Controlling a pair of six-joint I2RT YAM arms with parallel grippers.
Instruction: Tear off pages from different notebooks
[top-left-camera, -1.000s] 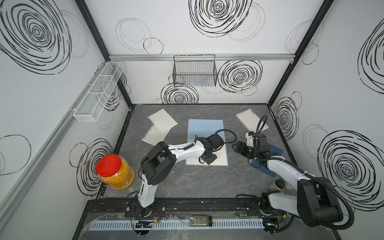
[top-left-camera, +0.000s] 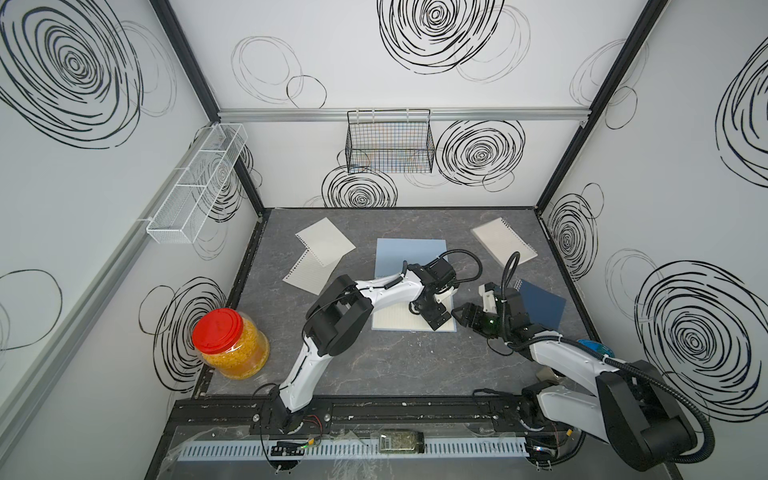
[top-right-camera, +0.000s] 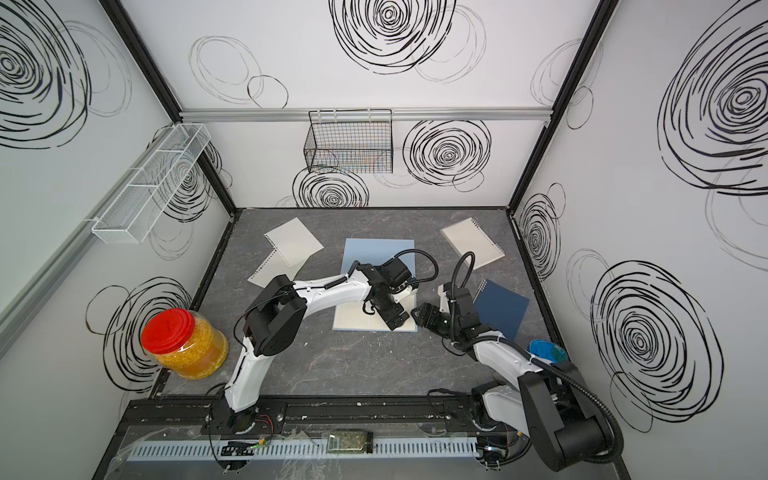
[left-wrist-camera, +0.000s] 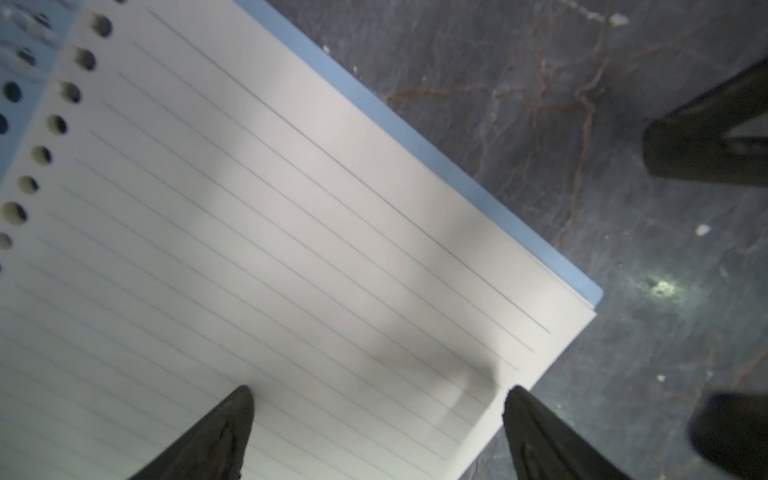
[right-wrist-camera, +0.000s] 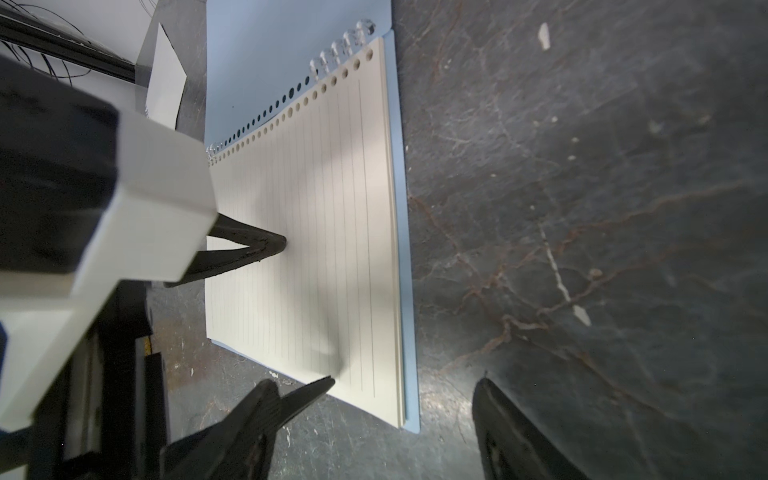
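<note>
An open notebook with a blue cover (top-left-camera: 409, 254) and lined, spiral-punched page (right-wrist-camera: 320, 176) lies at the table's centre. My left gripper hangs low over that page's right-hand corner, fingers apart, nothing visible held. My right gripper stands open just beyond the page's right edge, low over the table, with the left gripper's housing beside it in the right wrist view. Loose cream sheets or pads (top-left-camera: 324, 240) lie back left, a cream spiral notebook (top-left-camera: 502, 240) back right, a dark blue notebook (top-right-camera: 502, 302) at right, partly hidden by the right arm.
A red-lidded jar (top-left-camera: 229, 344) stands at the front left. A blue object (top-right-camera: 548, 350) is at the right edge. Wire baskets (top-left-camera: 389, 144) hang on the back and left walls. Bare table remains in front of the centre notebook.
My left arm has moved right over the page. My right gripper has moved toward the front and slightly left, closer to the notebook's right edge.
</note>
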